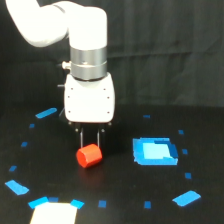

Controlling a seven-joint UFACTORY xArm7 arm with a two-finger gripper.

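Observation:
The white robot arm reaches down from the upper left, its gripper (90,134) hanging over a red cylinder (89,156) that lies on its side on the black table. The dark fingers end just above the cylinder; whether they touch it or how far apart they are is hard to tell.
A blue-rimmed square (169,151) with a pale centre lies to the right. Several blue tape pieces (185,198) are scattered over the table (130,185). A pale object (54,213) is at the front left edge.

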